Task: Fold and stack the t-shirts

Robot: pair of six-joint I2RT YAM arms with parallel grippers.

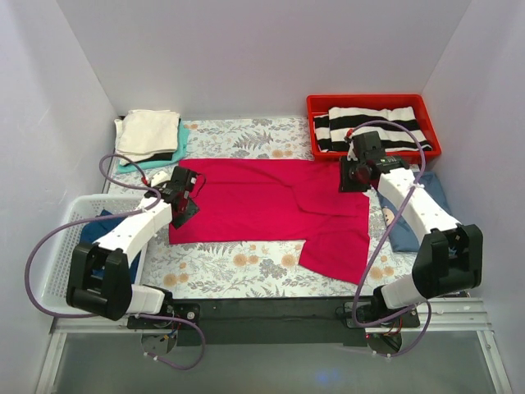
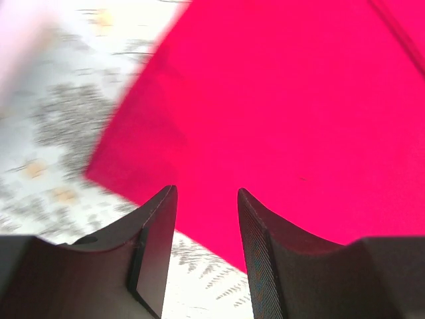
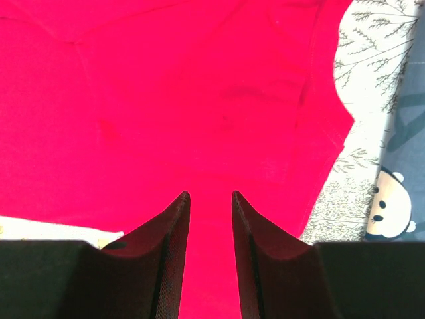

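Note:
A red t-shirt (image 1: 246, 215) lies spread across the middle of the table in the top view, its upper part folded over in a band and one sleeve sticking out toward the front right. Over its left end hovers my left gripper (image 1: 182, 220), open; in the left wrist view a shirt corner lies beyond the parted fingers (image 2: 156, 242). Above the shirt's right end is my right gripper (image 1: 354, 187), its fingers (image 3: 171, 249) partly apart with only red cloth below them. A folded blue t-shirt (image 1: 406, 231) lies at the right, partly behind the right arm.
Folded cream and teal cloths (image 1: 148, 133) are stacked at the back left. A red bin (image 1: 314, 107) at the back right holds black-and-white striped cloth (image 1: 371, 117). The white basket (image 1: 61, 261) at the left has dark blue cloth (image 1: 102, 230) inside.

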